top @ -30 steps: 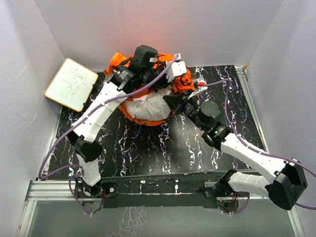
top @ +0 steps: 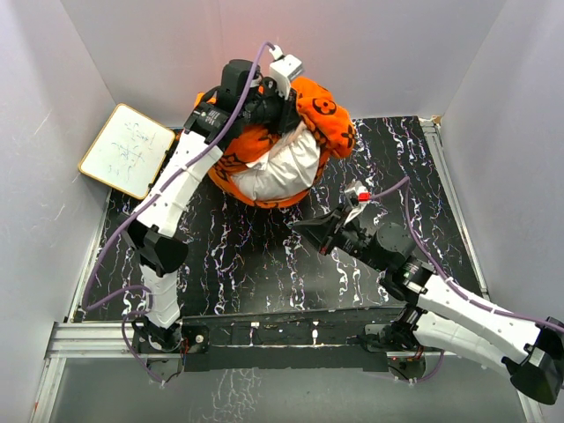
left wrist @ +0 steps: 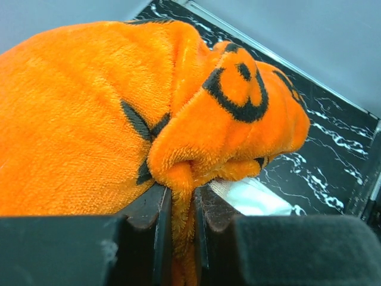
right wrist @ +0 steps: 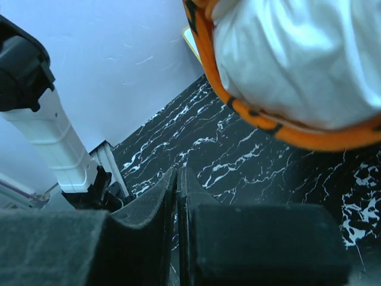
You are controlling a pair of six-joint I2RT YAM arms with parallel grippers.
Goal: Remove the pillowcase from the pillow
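The orange pillowcase (top: 328, 115) with black print is bunched at the back of the table, the white pillow (top: 278, 172) showing through its opening. My left gripper is shut on a gathered fold of the orange cloth, which fills much of the left wrist view. My right gripper is shut, with nothing visible between its fingertips, below and apart from the bundle. In the top view the right gripper sits right of centre, just in front of the pillow.
A whiteboard (top: 126, 150) lies at the left back of the dark marbled table (top: 247, 264). Pale walls surround the table. The middle front and right side of the table are clear.
My left gripper has risen toward the back left with the pillowcase, and the bundle has shifted that way. My right gripper has moved away from the pillow toward the front.
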